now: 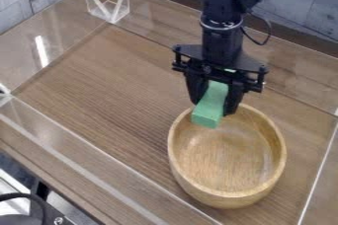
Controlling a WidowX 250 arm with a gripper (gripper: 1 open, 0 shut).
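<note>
My black gripper hangs over the back-left rim of a round tan bowl, shut on a mint-green block. The block is tilted, its lower end over the bowl's upper-left interior. Whether it touches the bowl cannot be told from this view.
The wooden table is clear to the left of the bowl. A clear V-shaped stand stands at the back left. A wall runs along the back, and a black cable lies at the lower left.
</note>
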